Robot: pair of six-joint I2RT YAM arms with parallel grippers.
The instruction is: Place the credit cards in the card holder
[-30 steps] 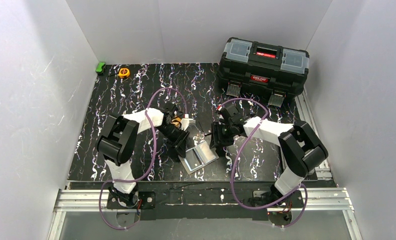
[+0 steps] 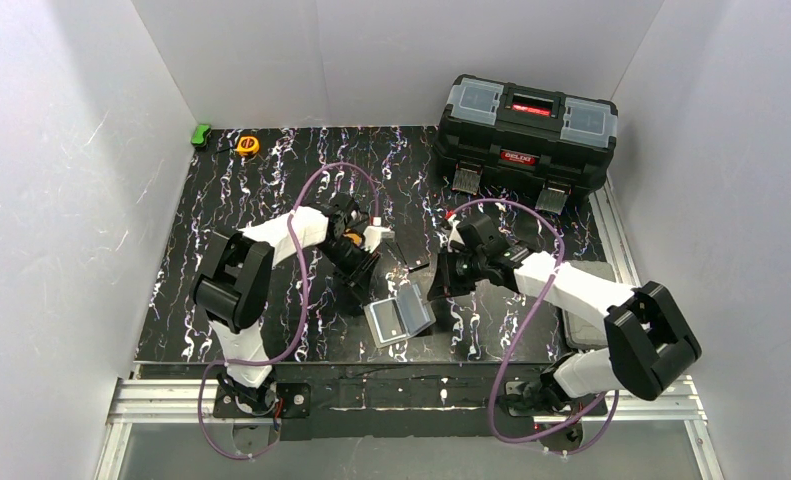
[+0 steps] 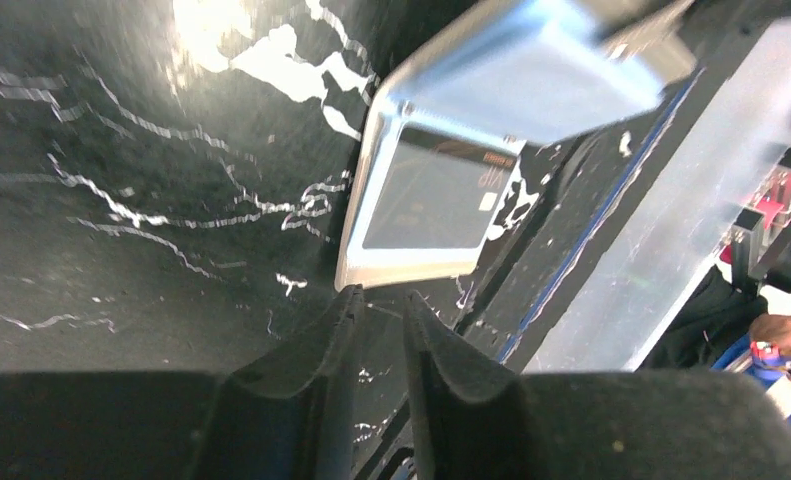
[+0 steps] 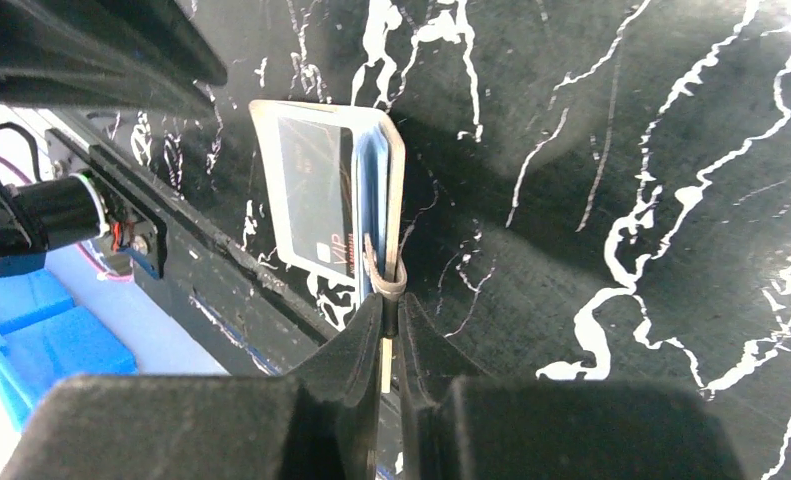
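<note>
The card holder [image 2: 391, 320] lies at the front middle of the marble table, a card [image 3: 426, 195] in its clear sleeve. Its other half is raised, a bluish sleeve [image 3: 531, 75] standing almost upright. My right gripper is shut on the edge of that raised flap. My left gripper is just off the holder's corner, with a narrow gap between its fingertips and nothing seen held.
A black toolbox [image 2: 526, 140] stands at the back right. An orange tape measure [image 2: 248, 146] and a green object [image 2: 201, 135] lie at the back left. The table's front edge runs close below the holder.
My right gripper has moved right and lifted the holder's right half, which lay flat earlier and now stands raised. The left arm has shifted only slightly.
</note>
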